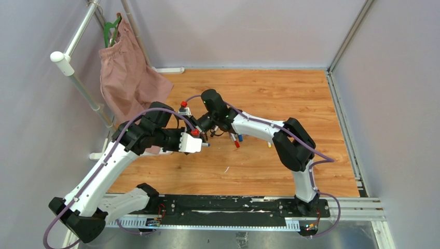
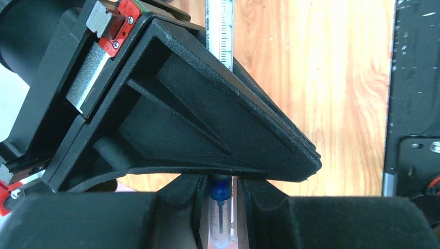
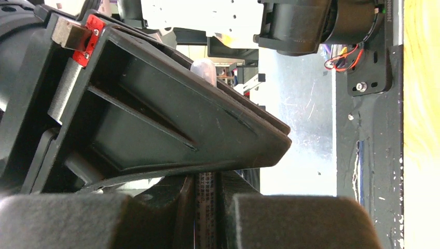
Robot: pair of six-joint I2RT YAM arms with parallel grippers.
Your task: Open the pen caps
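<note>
A white-barrelled pen [image 2: 219, 31] with printed scale marks passes through both grippers, above the table at left of centre. Its clear cap end [image 2: 220, 228], a blue section above it, lies between the dark fingers of my left gripper. Beside the pen a thin pale gap shows, so those fingers stand slightly open around it. My right gripper is shut on the marked barrel. In the right wrist view, the clear rounded cap end [image 3: 203, 68] pokes out past the left gripper's crossing finger. The crossed fingers hide where cap and barrel meet.
Several pens, one with a red end [image 1: 237, 144] and one blue [image 1: 240, 138], lie on the table under the right arm. A small white strip [image 1: 227, 169] lies nearer the front. Pink cloth [image 1: 127, 78] hangs on a rack at left; the right side is clear.
</note>
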